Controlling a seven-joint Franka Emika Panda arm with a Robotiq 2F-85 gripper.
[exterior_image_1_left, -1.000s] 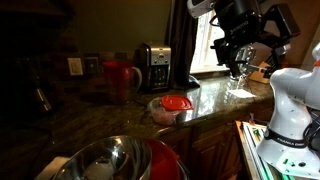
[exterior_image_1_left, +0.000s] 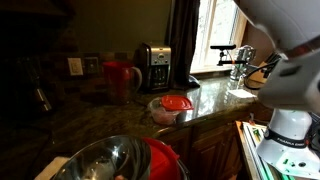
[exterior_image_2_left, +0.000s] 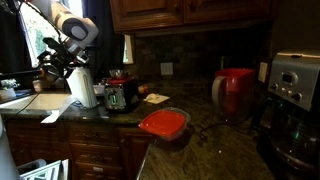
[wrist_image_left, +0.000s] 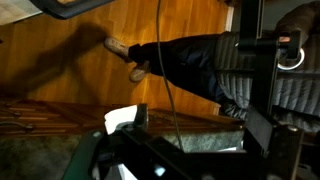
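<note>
In the wrist view my gripper is open, its two dark fingers apart at the lower edge and nothing seen between them. A countertop edge (wrist_image_left: 60, 122), a wooden floor (wrist_image_left: 150, 90) and a white sheet (wrist_image_left: 122, 118) lie beneath it. A red lid (exterior_image_1_left: 175, 103) rests by a clear bowl (exterior_image_1_left: 162, 112) on the counter in exterior view 1; exterior view 2 shows the red lid (exterior_image_2_left: 163, 123) too. My white arm fills the right side of exterior view 1, the gripper out of sight there.
A person's legs (wrist_image_left: 190, 65) and shoes are close by in the wrist view. A red pitcher (exterior_image_1_left: 122, 80), a toaster (exterior_image_1_left: 156, 68) and a metal bowl (exterior_image_1_left: 105, 160) stand on the counter. Bare countertop (exterior_image_2_left: 215, 155) shows in exterior view 2.
In exterior view 1 the arm's dark end has left the view at the upper right, and a white arm section now fills that area. The counter items look unmoved.
</note>
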